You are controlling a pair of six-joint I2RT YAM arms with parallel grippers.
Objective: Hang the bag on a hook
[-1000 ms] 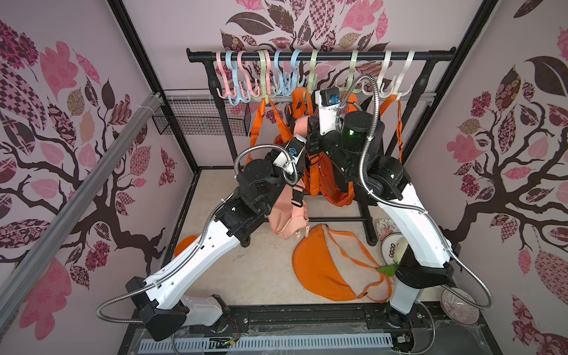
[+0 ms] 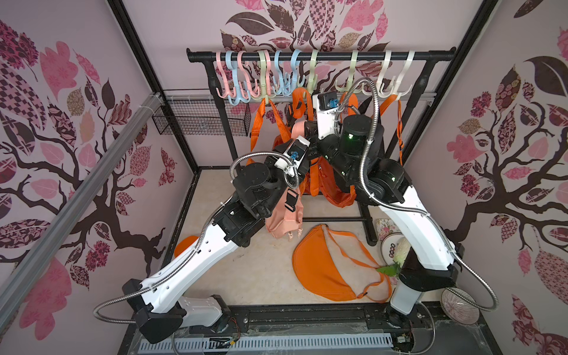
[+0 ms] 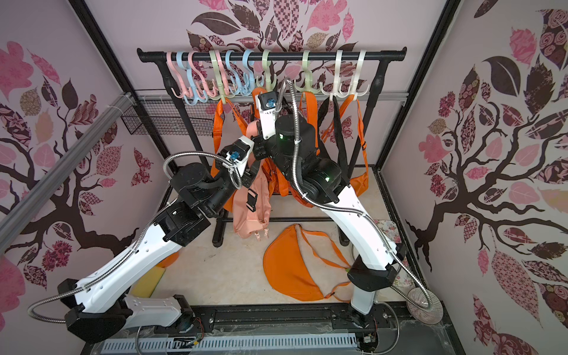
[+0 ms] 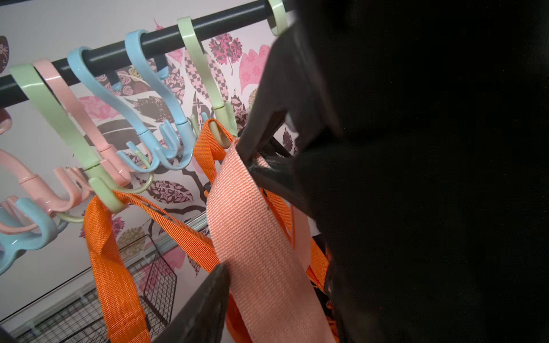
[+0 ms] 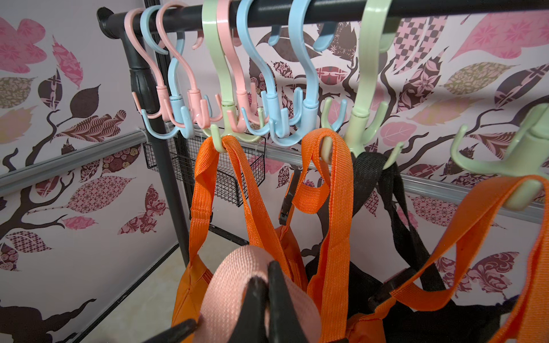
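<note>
A salmon-pink bag (image 2: 284, 220) hangs below my two arms, its lower end above the floor. Its wide strap rises to my right gripper, whose closed fingers pinch the strap's fold in the right wrist view. The looped top of the strap stands in front of the rack, below the hooks. My left gripper (image 2: 307, 152) is open beside the strap, lower than the right one; one finger (image 4: 208, 303) shows left of the strap in the left wrist view. A green hook (image 5: 360, 123) and two blue hooks (image 5: 306, 108) are behind and above the strap loop.
Orange straps (image 5: 334, 223) occupy the nearby green hooks, with a black strap (image 5: 394, 200) beside them. Both blue hooks look empty. A black rail (image 2: 331, 56) carries all hooks. An orange bag (image 2: 322, 266) lies on the floor; a wire basket (image 2: 204, 116) is at the left.
My left gripper shifted slightly down along the strap. The pink bag now hangs a little further left than a second ago. The right arm has barely moved.
</note>
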